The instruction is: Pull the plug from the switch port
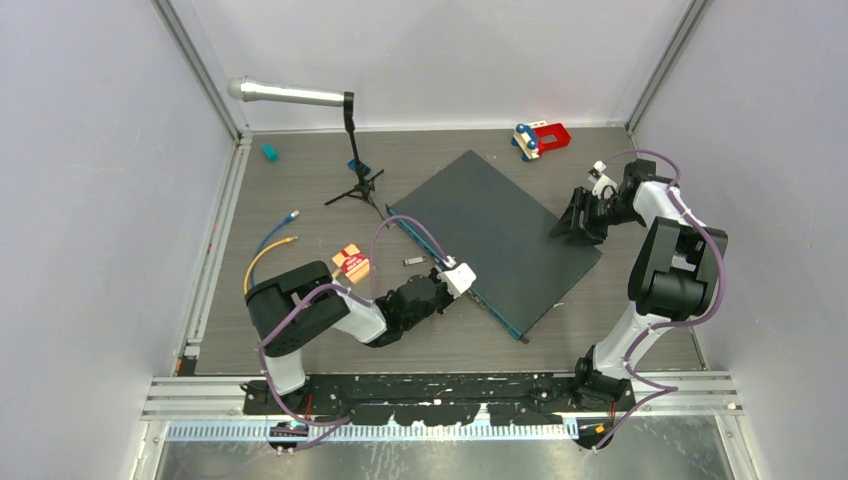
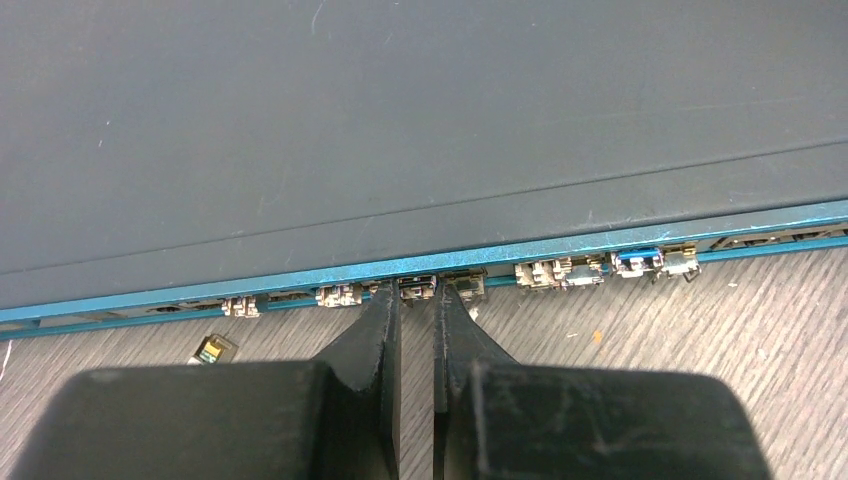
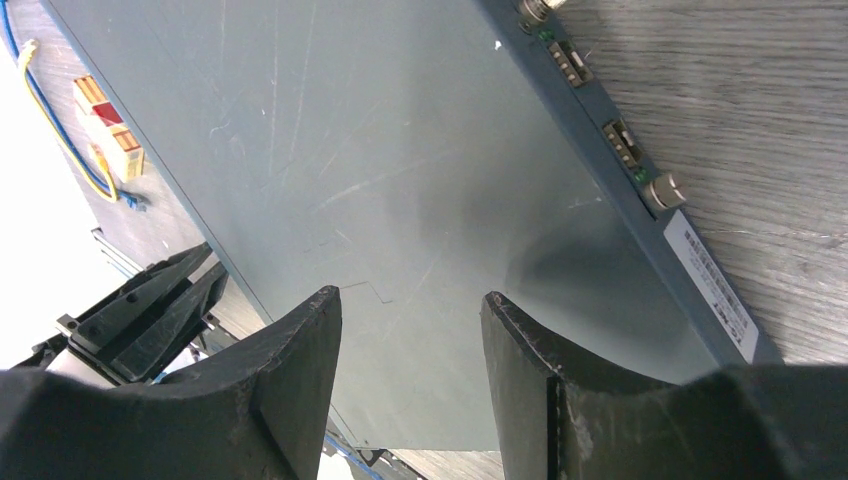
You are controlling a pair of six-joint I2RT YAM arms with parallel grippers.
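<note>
The dark switch (image 1: 490, 230) lies diagonally on the table, its blue port edge facing my left arm; in the left wrist view small metal plugs (image 2: 558, 274) line that edge (image 2: 520, 253). My left gripper is shut on a small metal plug at the ports, mostly hidden by its fingertips. My right gripper stands part open over the switch's right part, nothing between its fingers.
A microphone stand (image 1: 362, 180), blue cable (image 1: 270, 238), yellow cable (image 1: 262, 258) and orange box (image 1: 350, 262) lie left of the switch. A toy (image 1: 540, 140) sits at the back right. The front table is fairly clear.
</note>
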